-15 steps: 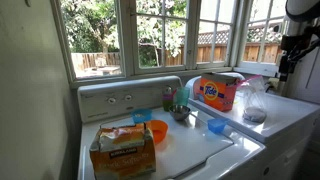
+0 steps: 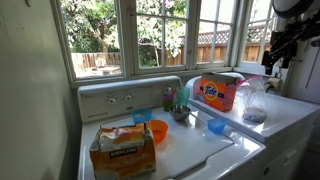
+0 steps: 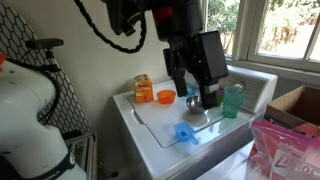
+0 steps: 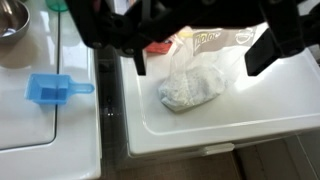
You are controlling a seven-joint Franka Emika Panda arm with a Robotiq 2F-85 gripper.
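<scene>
My gripper stands open, with nothing held between its spread fingers. Beyond and below them in the wrist view lies a clear plastic bag of white contents [image 4: 190,88] on a white surface. Exterior view 1 has the gripper [image 2: 273,65] at the upper right, above the bag [image 2: 254,112]. A blue scoop [image 4: 55,89] lies left of the gripper. The Tide box [image 2: 215,91] stands behind the bag. In exterior view 2 the gripper [image 3: 195,92] blocks part of the washer top, and a pink-printed plastic bag [image 3: 285,150] is in front at right.
On the left machine are a Kirkland bag [image 2: 123,152], an orange bowl [image 2: 158,131], a blue bowl [image 2: 142,115], a metal bowl [image 2: 180,113] and a green cup [image 3: 233,100]. A gap [image 4: 112,100] separates the machines. Windows line the back.
In exterior view 1 the gripper has shifted slightly left over the last second. The objects on the machines have stayed in place.
</scene>
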